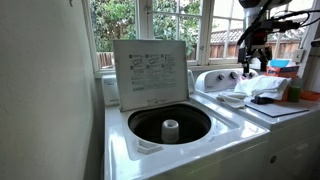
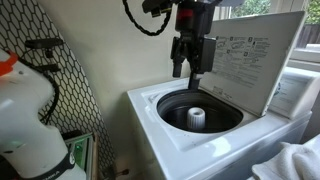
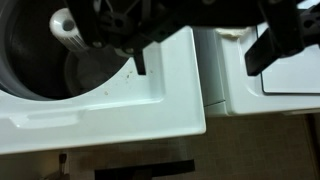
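Observation:
A top-load washing machine (image 1: pixel 140 160) stands with its lid (image 1: pixel 152 72) raised, showing a dark tub and a pale agitator (image 1: pixel 170 131) in its middle. My gripper is open, its two black fingers wide apart and nothing between them. Exterior view 1 puts the gripper (image 1: pixel 252 60) high at the right, above the neighbouring machine. A white cloth (image 1: pixel 262 86) lies on that machine's top, below the gripper; the same cloth (image 2: pixel 290 163) fills the lower right corner of exterior view 2.
Behind the cloth stand a red-and-blue box (image 1: pixel 282 69) and a green item (image 1: pixel 294 93). A windowsill runs behind both machines. The raised lid (image 2: pixel 250 60) is a tall obstacle at the washer's back. Nothing covers the tub opening.

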